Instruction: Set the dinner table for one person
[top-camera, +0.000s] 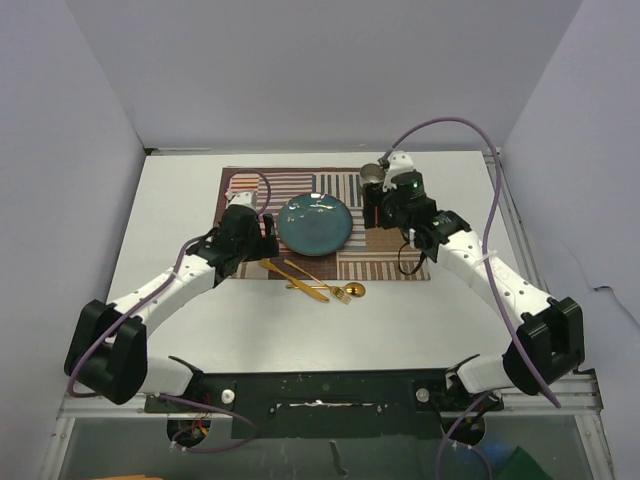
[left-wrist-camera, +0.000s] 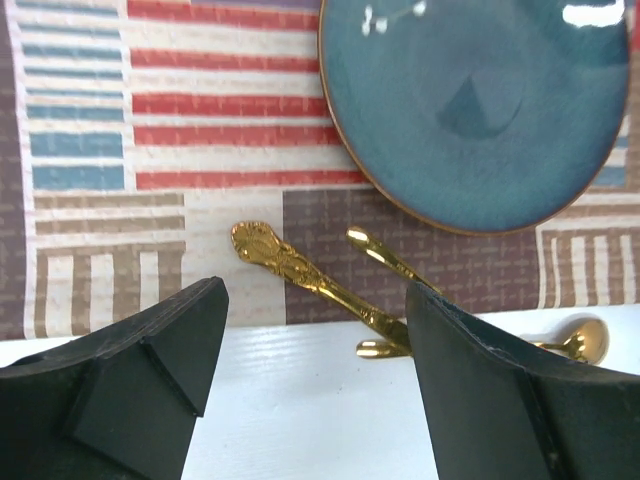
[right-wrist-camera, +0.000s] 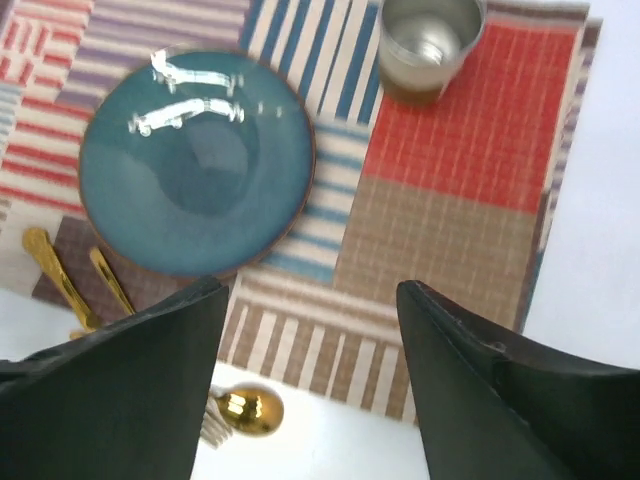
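A blue-green plate (top-camera: 314, 224) lies on the striped placemat (top-camera: 385, 270). Behind it to the right stands a metal cup (right-wrist-camera: 428, 48), upright on the mat. Gold cutlery is bunched at the mat's front edge: a knife (top-camera: 295, 281) with an ornate handle, a fork (top-camera: 340, 294) and a spoon (top-camera: 354, 289), partly crossing. Over the mat's left front part hangs my left gripper, open and empty, with the knife handle below and beyond its fingers. My right gripper is held above the mat's right side, fingers apart, nothing between them.
Bare white table (top-camera: 300, 340) lies in front of the mat, with more free room along its left and right. Walls (top-camera: 330, 80) close in the table at the back and sides. Purple cables arch over both arms.
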